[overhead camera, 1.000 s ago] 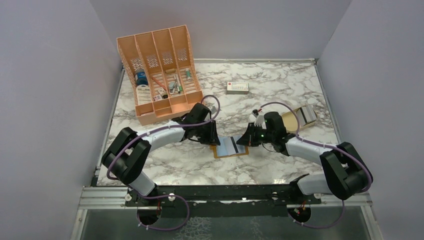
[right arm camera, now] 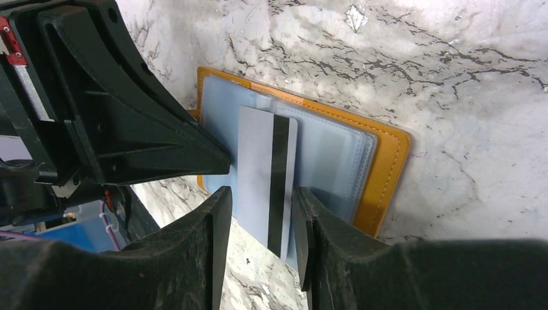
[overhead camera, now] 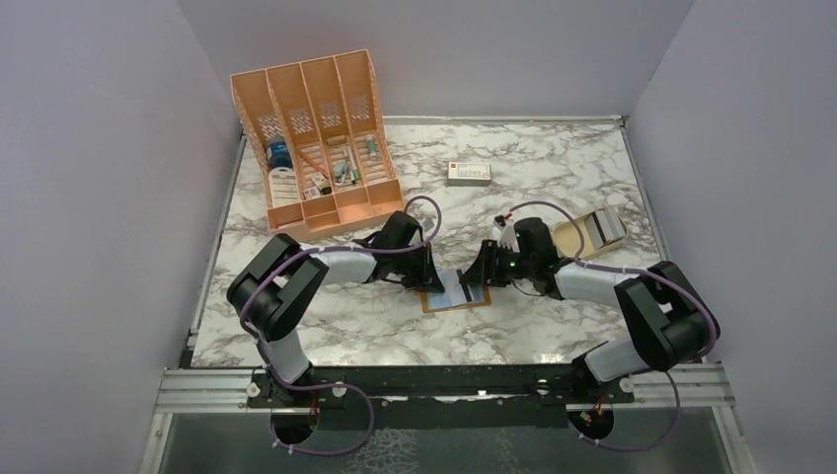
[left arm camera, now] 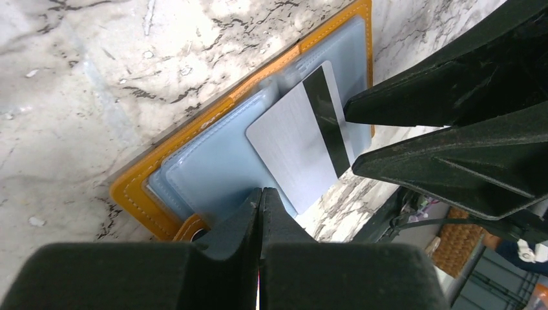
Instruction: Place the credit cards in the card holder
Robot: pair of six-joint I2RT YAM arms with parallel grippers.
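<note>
The card holder (left arm camera: 145, 165) lies spread out on the table, tan outside with clear bluish sleeves. Across its middle fold rests a white credit card (left arm camera: 287, 139) with a black stripe, over sleeves on both sides; whether any edge is tucked in, I cannot tell. My left gripper is shut with nothing visible between its tips, low over the holder's strap end. In the right wrist view its tip shows close beside the card's left side. My right gripper is open, its fingertips spread either side of the card's near part, gripping nothing.
A tan container (overhead camera: 567, 240) with more cards stands at the right. Behind is a white box (overhead camera: 469, 174); a large peach organizer (overhead camera: 347, 215) occupies the back left. Both arms crowd the holder, while the marble table in front of it is clear.
My right gripper has gone from shut to spread wide. The left gripper has shifted right over the holder.
</note>
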